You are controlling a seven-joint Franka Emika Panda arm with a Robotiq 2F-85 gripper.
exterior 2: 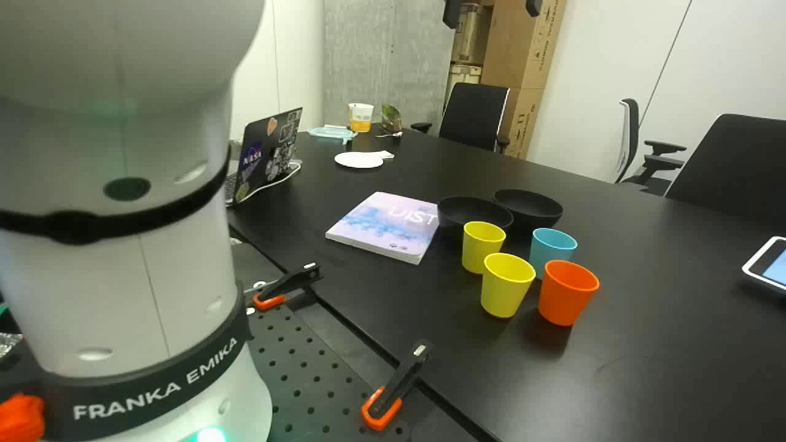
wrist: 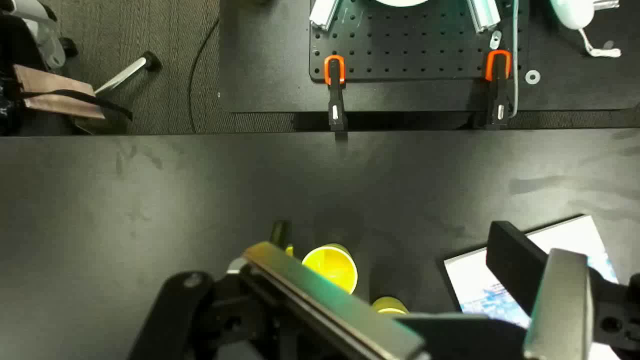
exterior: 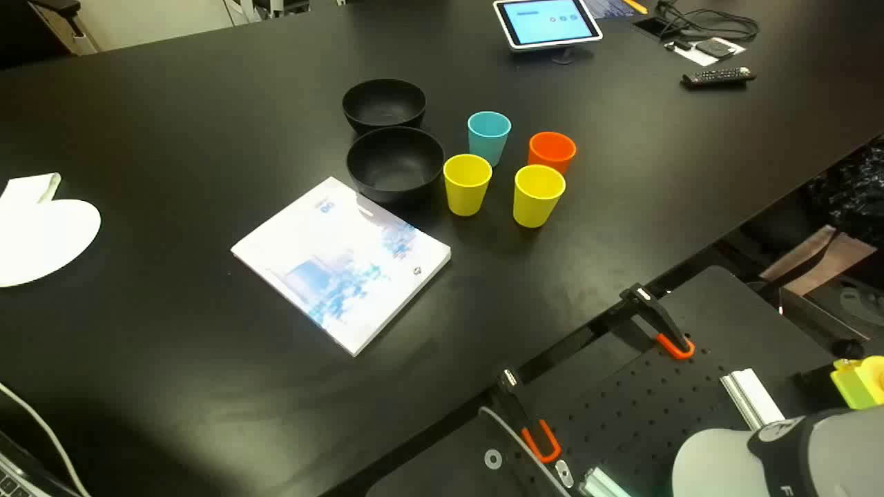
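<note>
High over the table, my gripper stands open with nothing between its fingers; its dark fingertips (exterior 2: 451,13) show at the top of exterior view 2. Below are a near yellow cup (exterior: 539,196), another yellow cup (exterior: 467,186), a blue cup (exterior: 488,137) and an orange cup (exterior: 552,150), all upright. A near black bowl (exterior: 395,166) and a far black bowl (exterior: 385,105) sit beside them. A white and blue book (exterior: 342,264) lies flat by the near bowl. The wrist view shows both yellow cups and part of the book; the hand hides the rest.
Two clamps (exterior: 655,319) grip the edge of the robot's base plate. A tablet (exterior: 548,22) and a remote (exterior: 719,76) are at the far side. A white plate (exterior 2: 359,159) and a laptop (exterior 2: 269,151) lie beyond the book. Wide stretches of the black table are clear.
</note>
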